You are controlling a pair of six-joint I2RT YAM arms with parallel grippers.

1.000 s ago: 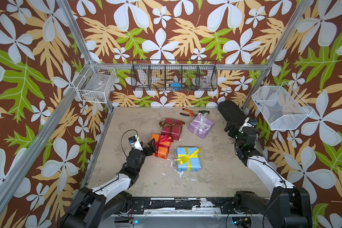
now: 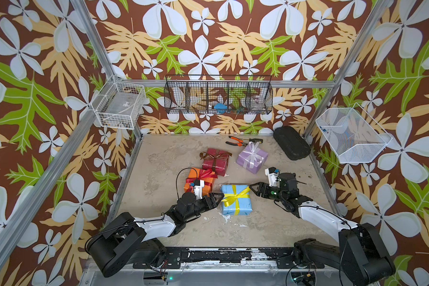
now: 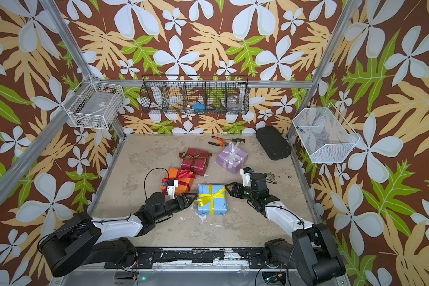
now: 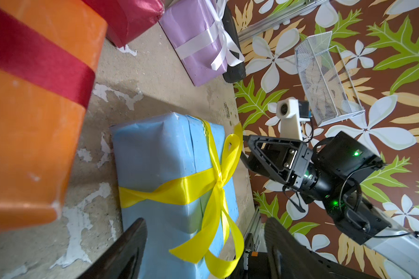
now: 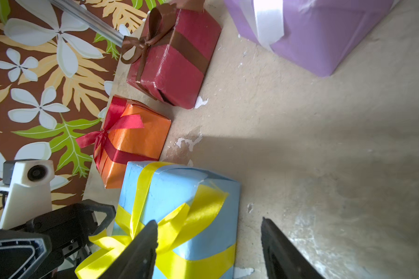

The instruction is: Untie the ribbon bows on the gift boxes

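Note:
The light blue gift box (image 2: 237, 205) has a yellow bow (image 4: 218, 176) and sits between both grippers. My left gripper is at its left side, fingers apart around the bow's hanging loop and tail. My right gripper is at the box's right, open, one finger over the yellow ribbon. An orange box (image 5: 144, 134) with red bow, a dark red box (image 5: 181, 69) with brown bow and a lilac box (image 2: 251, 162) with pale bow stand behind.
Pliers (image 2: 238, 142) and a black case (image 2: 291, 143) lie at the back. Wire baskets (image 2: 219, 95) hang on the walls. The left and front of the table have bare room.
Both grippers have moved inward to the blue box: the left rightward and down from the orange box, the right leftward and forward from near the black case. The boxes have stayed put.

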